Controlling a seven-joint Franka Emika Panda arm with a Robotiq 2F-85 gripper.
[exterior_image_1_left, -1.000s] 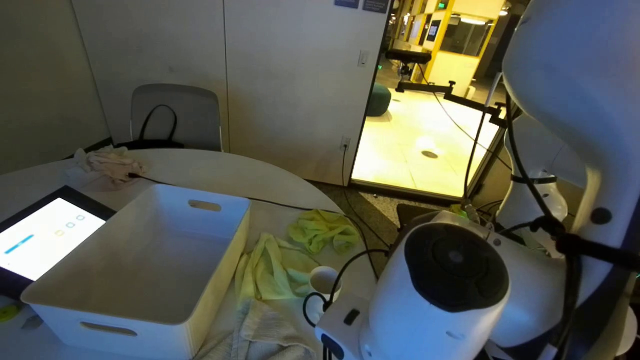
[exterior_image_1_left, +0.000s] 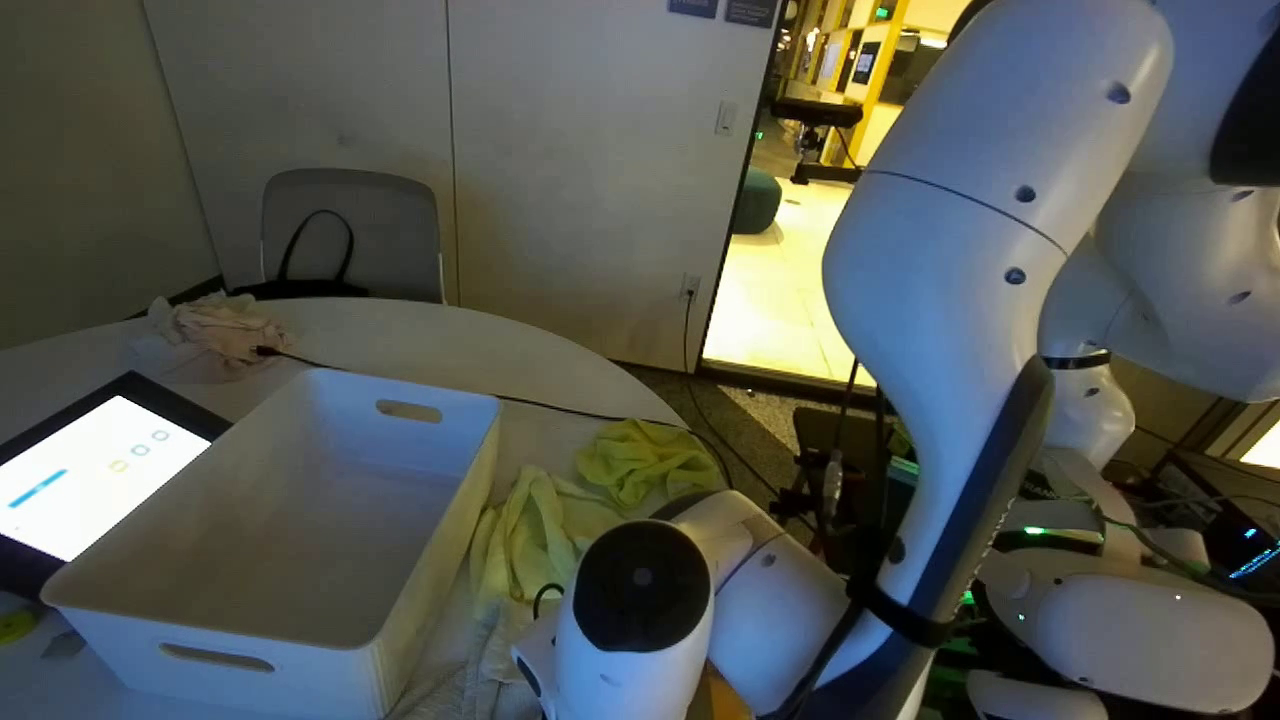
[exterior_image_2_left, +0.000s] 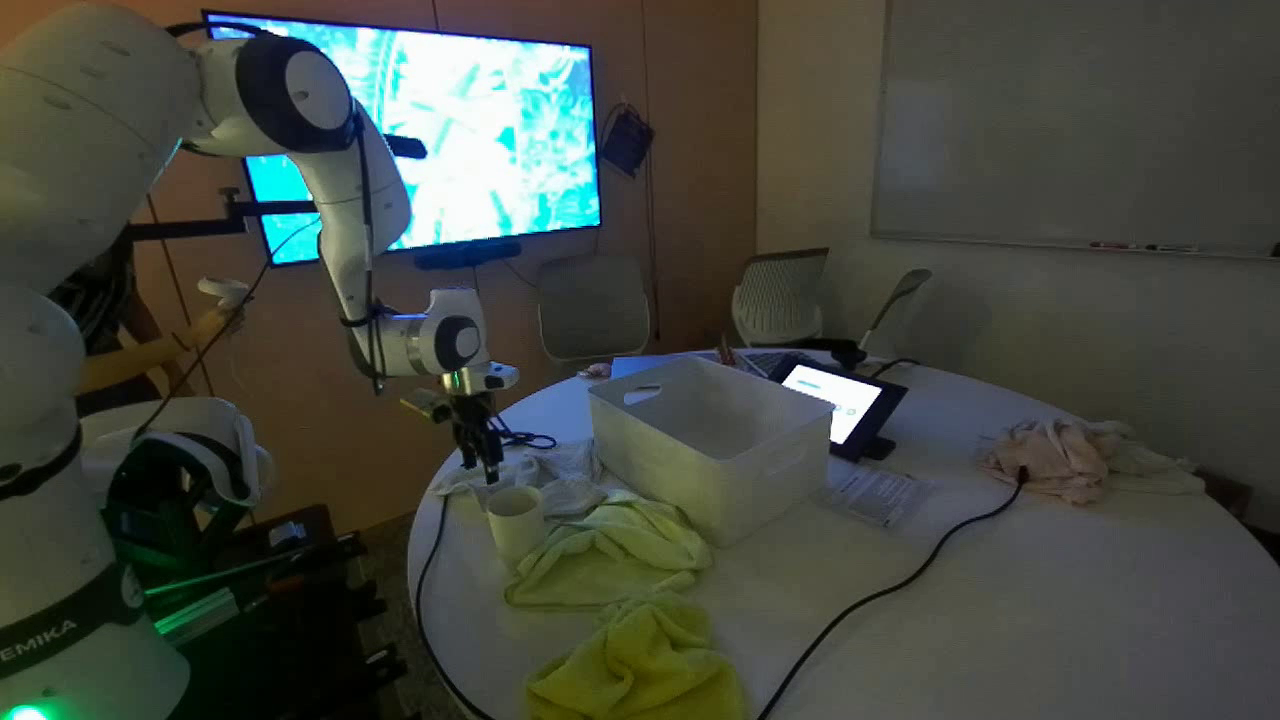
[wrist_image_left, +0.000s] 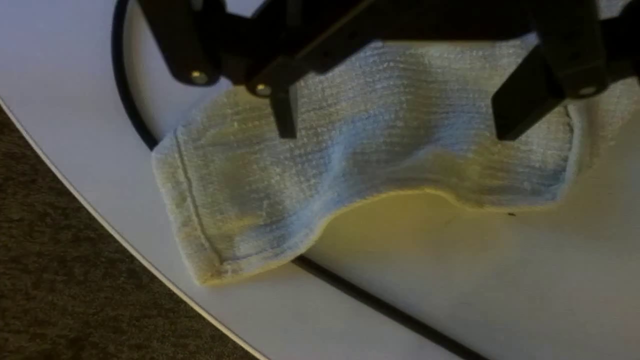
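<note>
In the wrist view, my gripper is open, its two dark fingers wide apart with nothing between them. Below it spreads a pale ribbed cloth (wrist_image_left: 372, 138) with a yellowish edge, lying on the white table across a black cable (wrist_image_left: 384, 306). From exterior view 2, the gripper (exterior_image_2_left: 482, 470) points down close to a white cup (exterior_image_2_left: 516, 526), which appears upright and empty-handed of any grip. Yellow-green cloths (exterior_image_2_left: 624, 552) lie beside the cup, and a brighter yellow one (exterior_image_2_left: 642, 672) is nearer that camera. The arm hides the gripper and cup in exterior view 1.
A large white bin (exterior_image_1_left: 408, 648) stands empty on the round table, with a lit tablet (exterior_image_1_left: 90, 468) beside it. Pinkish cloth (exterior_image_1_left: 222, 330) lies farther off. A black cable (exterior_image_2_left: 888, 588) crosses the tabletop. The table's edge (wrist_image_left: 144, 258) is close to the gripper.
In exterior view 1, the arm and its wrist have swung leftward toward the cloths. The wrist covers the cup, which was visible before. Bin and cloths look unmoved.
</note>
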